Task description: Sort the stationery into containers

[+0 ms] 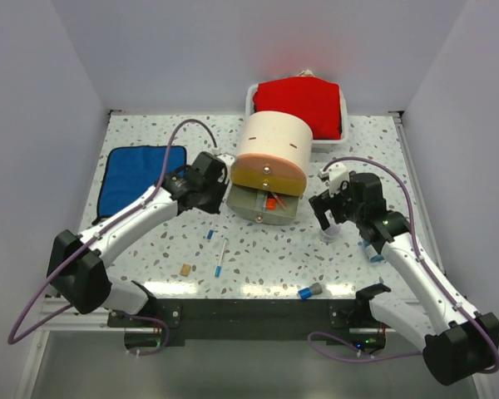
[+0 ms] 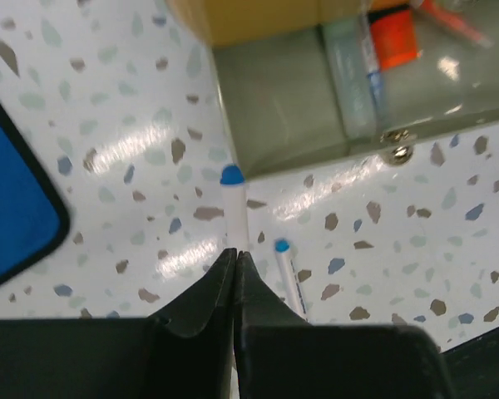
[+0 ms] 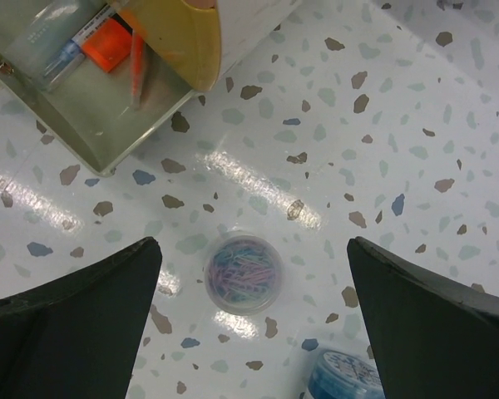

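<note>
My left gripper is shut on a white pen [image 2: 235, 208] with a blue end, which sticks out toward the drawer's front corner. In the top view the held pen's other blue end [image 1: 209, 235] shows below the fingers. A second blue-ended pen [image 1: 222, 256] lies on the table. The open drawer [image 1: 244, 199] of the rounded cabinet [image 1: 274, 141] holds a clear item, a blue-and-white item, an orange block [image 3: 108, 46] and a red stick [image 3: 137, 71]. My right gripper stands open, empty, above a round clear tub of small colourful pieces [image 3: 243, 274].
A tan block [image 1: 185, 270] and a blue-and-grey item [image 1: 309, 291] lie near the front edge. Blue mat [image 1: 141, 179] is at left; a blue round item [image 1: 372, 252] sits at right. Behind the cabinet, a white bin [image 1: 344, 125] holds red cloth [image 1: 303, 104]. Front middle is mostly free.
</note>
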